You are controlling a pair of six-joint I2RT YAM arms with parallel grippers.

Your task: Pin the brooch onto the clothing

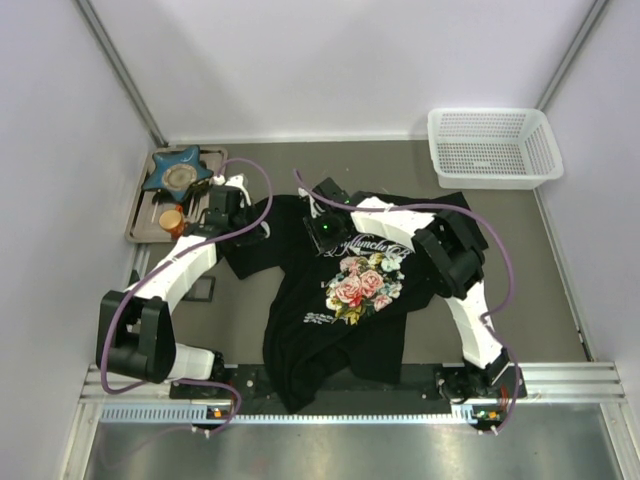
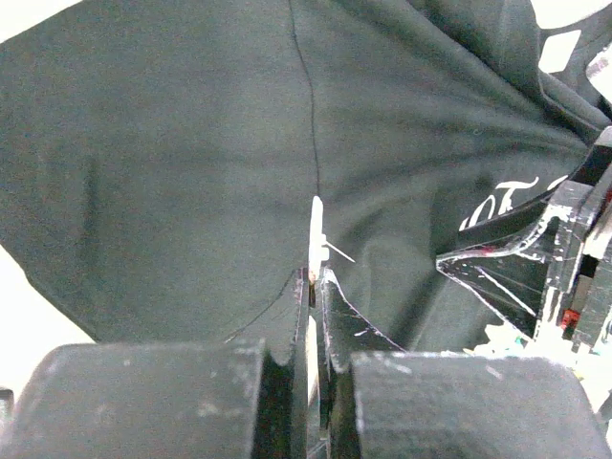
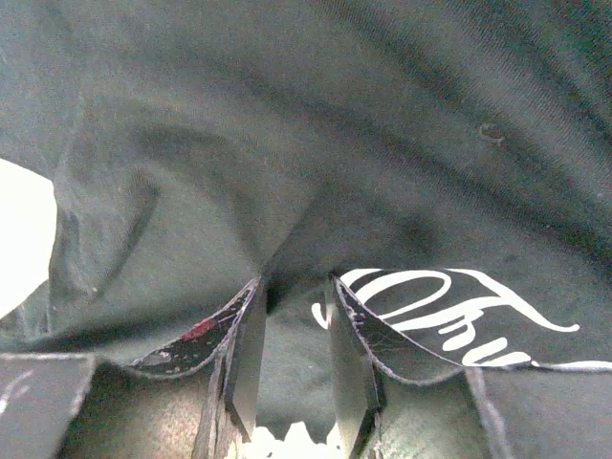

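Observation:
The black shirt lies spread out, with white script and a flower print on its front. My left gripper is over its left part, shut, with a small white piece bearing a thin pin at its fingertips, likely the brooch. My right gripper is down beside the script; in the right wrist view the gripper is open over the cloth, with nothing visible between its fingers.
A metal tray with a blue star-shaped dish and orange cup stands at the left. An empty white basket is at the back right.

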